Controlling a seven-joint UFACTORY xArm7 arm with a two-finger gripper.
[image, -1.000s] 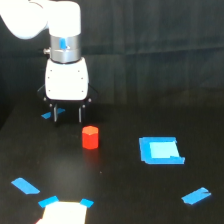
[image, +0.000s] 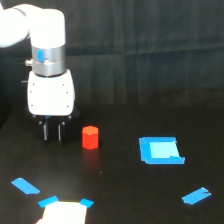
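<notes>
A small red block (image: 90, 137) with a hexagonal outline rests on the black table, left of centre. My gripper (image: 53, 131) hangs to its left, pointing down, with a gap between it and the block. Its dark fingers stand a little apart and nothing shows between them, though they are hard to make out against the dark background. A pale square (image: 163, 149) framed in blue tape lies flat on the table at the right.
Blue tape strips lie at the left (image: 25, 186) and the lower right (image: 196, 196). A pale object (image: 64, 212) stands at the bottom edge near more blue tape. Between the red block and the taped square the table is clear. A dark curtain (image: 150, 50) hangs behind.
My gripper has moved left and lower in the view, and its fingers appear closer together than before. The red block and the taped square have stayed in place.
</notes>
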